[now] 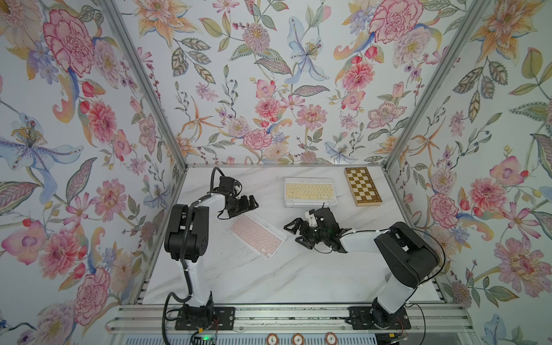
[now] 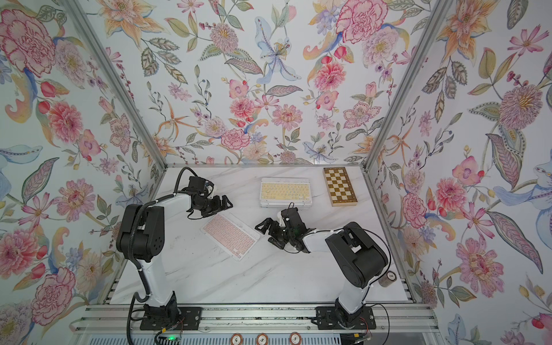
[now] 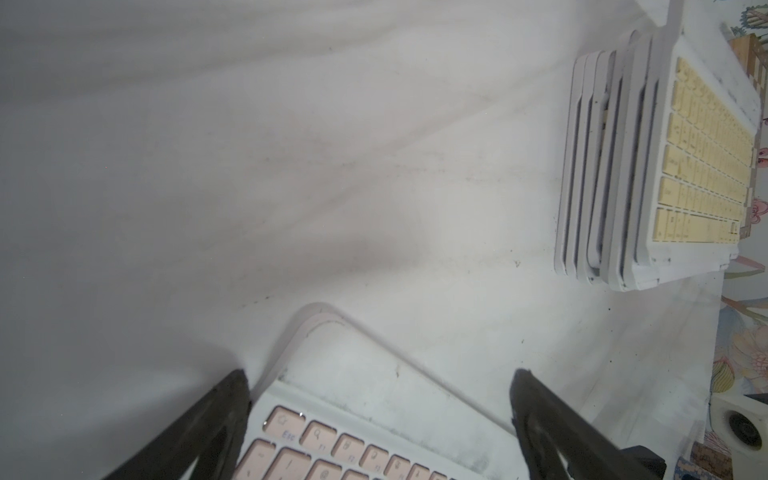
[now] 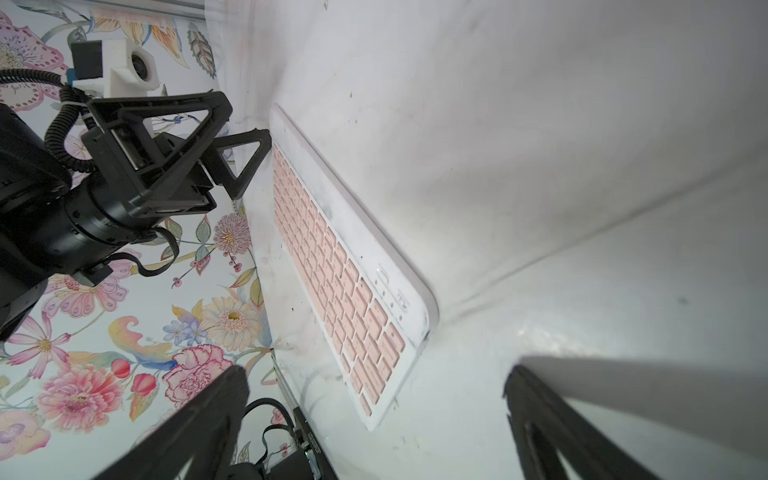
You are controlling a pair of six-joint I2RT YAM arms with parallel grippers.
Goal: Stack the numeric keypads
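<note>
A white keypad with pink keys (image 1: pixel 256 235) lies flat and slanted on the table, its right end turned to the front. Further back rests a stack of white keypads, the top one with yellow keys (image 1: pixel 310 191); several layers (image 3: pixel 596 168) show from the side in the left wrist view. My left gripper (image 1: pixel 248 203) is open by the pink keypad's back left corner; that corner appears between its spread fingers, touching or not I cannot tell. Open and empty, my right gripper (image 1: pixel 297 233) stands just right of the pink keypad's right end.
A wooden chessboard box (image 1: pixel 362 187) sits at the back right. A small round item (image 2: pixel 388 279) stands at the front right, near the right arm's base. The front middle of the table is clear.
</note>
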